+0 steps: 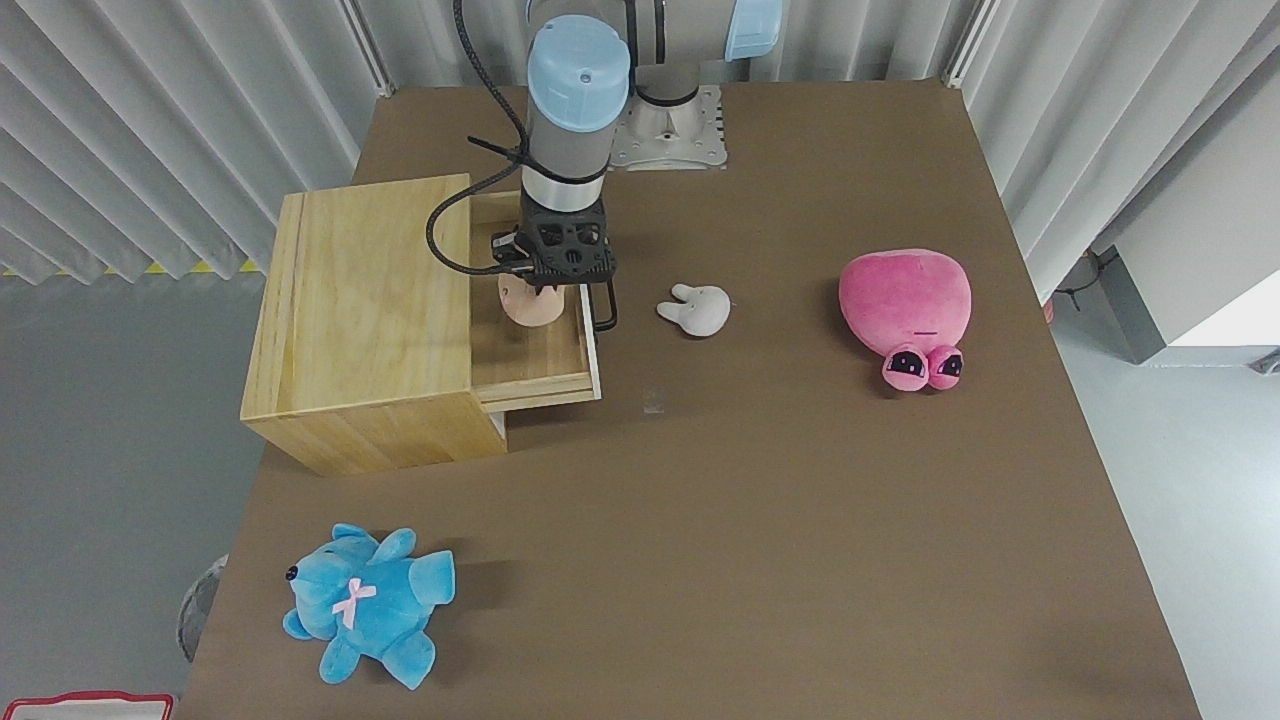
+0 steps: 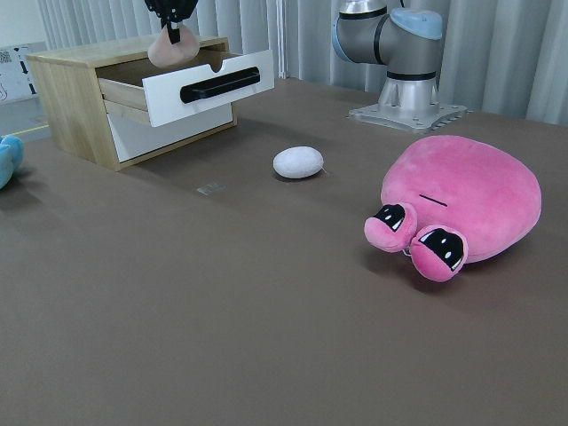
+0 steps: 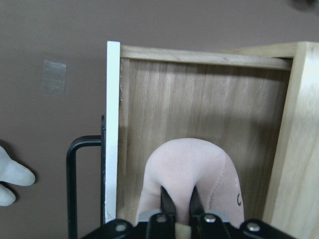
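Note:
My gripper is shut on a pale pink plush toy (image 1: pixel 531 305), pinching its fabric between the fingertips, and holds it over the pulled-out drawer (image 1: pixel 534 384) of the wooden cabinet (image 1: pixel 360 300). In the left view the toy (image 2: pixel 173 51) hangs at the drawer's top, above the white front with black handle (image 2: pixel 219 86). In the wrist view the drawer's wooden floor (image 3: pixel 204 109) is bare around the toy.
A white plush (image 1: pixel 698 310) lies right of the drawer. A large pink plush (image 1: pixel 906 306) sits on the table's right, a blue bear (image 1: pixel 366 600) at the front left. The middle and front right of the table are clear.

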